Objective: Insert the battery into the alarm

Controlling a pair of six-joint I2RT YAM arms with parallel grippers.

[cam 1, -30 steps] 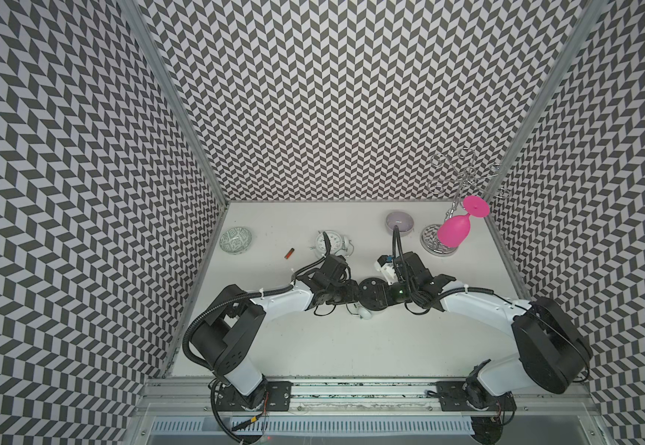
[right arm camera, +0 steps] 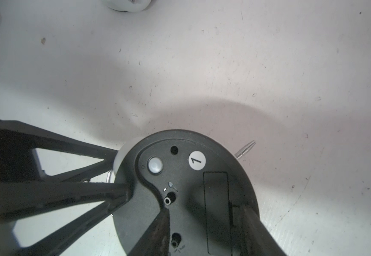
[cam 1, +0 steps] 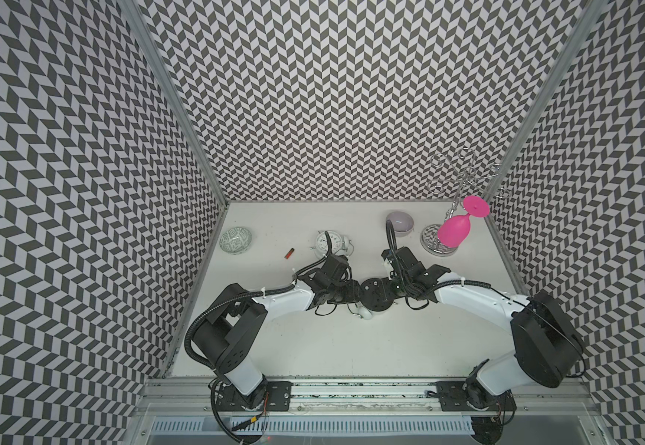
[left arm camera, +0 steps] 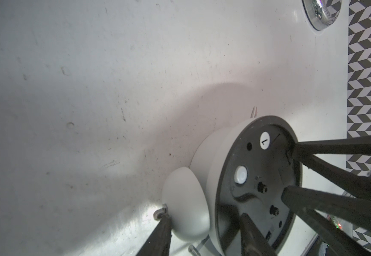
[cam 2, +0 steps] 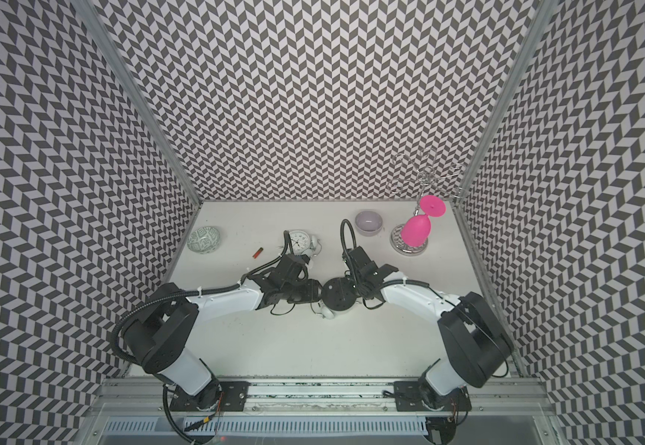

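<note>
A white twin-bell alarm clock with a black back (cam 1: 376, 294), its closed battery cover (right arm camera: 216, 196) showing in the right wrist view, is in my left gripper, which is shut on it. My right gripper is over the back, by the battery cover, part open. A small orange-red battery (cam 1: 290, 253) lies on the table, left of a second white clock (cam 1: 329, 244).
A pale green bowl (cam 1: 235, 239) is at the left, a lilac bowl (cam 1: 399, 221) at the back, and a chrome stand with a pink object (cam 1: 456, 230) at the back right. The front of the table is clear.
My right gripper and wrist have shifted slightly back and turned over the clock. The left arm is almost unmoved; the clock back shows a little more in the top left view.
</note>
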